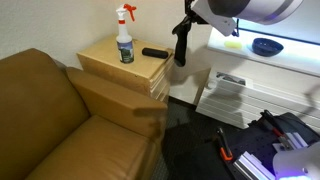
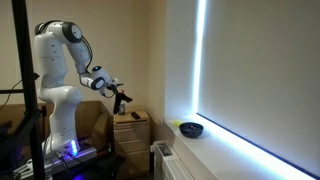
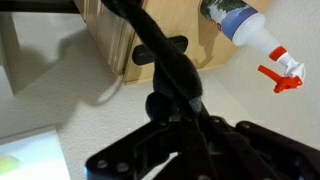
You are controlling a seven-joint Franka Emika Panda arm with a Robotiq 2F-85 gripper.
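A long, limp-looking black item (image 1: 181, 46), perhaps cloth, hangs down in front of the bare wall, right of the wooden cabinet (image 1: 125, 66). My gripper (image 1: 186, 20) is shut on its upper end. In the wrist view the black item (image 3: 150, 38) stretches from the dark fingers toward the upper left, crossing over part of a small dark object (image 3: 180, 43) on the cabinet. The same dark object (image 1: 155, 52) lies near the cabinet's right edge in exterior view 1. The tips of the gripper are hard to make out against the black.
A spray bottle (image 1: 125, 40) with a red and white head stands on the cabinet. A dark bowl (image 1: 267, 46) and a yellow item (image 1: 233, 43) sit on the windowsill. The brown sofa (image 1: 75, 125) fills the left; a white radiator (image 1: 245, 95) stands below the sill.
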